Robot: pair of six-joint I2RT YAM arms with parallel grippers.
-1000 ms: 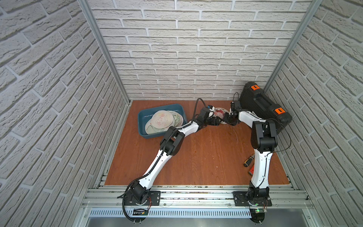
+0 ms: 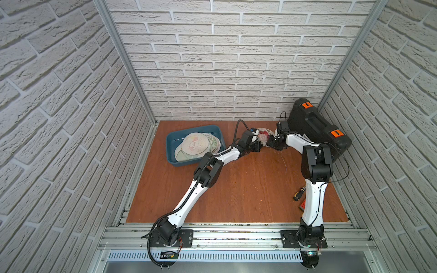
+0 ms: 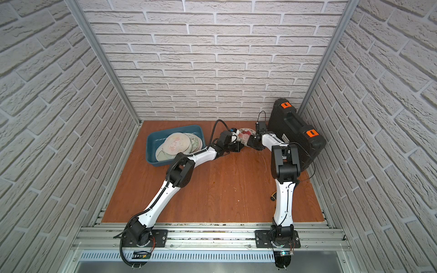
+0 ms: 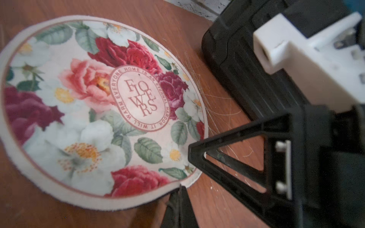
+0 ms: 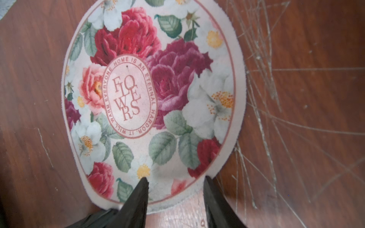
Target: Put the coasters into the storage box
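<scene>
A floral round coaster [image 4: 87,98] [image 5: 152,98] lies on the table at the back right, between both grippers. In the left wrist view, my left gripper is at the coaster's edge, shut, with no coaster clearly held. In the right wrist view, my right gripper is part open over the lower rim of the coaster, its fingertips apart. The storage box [image 2: 170,150], a blue bin at the back left, holds several pale round coasters [image 2: 195,143].
A black case [image 2: 314,120] with orange latches stands at the right rear. A screwdriver [image 2: 298,194] and a red object [image 2: 302,204] lie at the front right. The middle and front left of the table are clear.
Both grippers have shifted slightly around the coaster at the back right, the left one a little down since a second ago. My left gripper closed at the edge of the floral coaster but didn't catch it between its fingers. The bin and its coasters are unchanged.
</scene>
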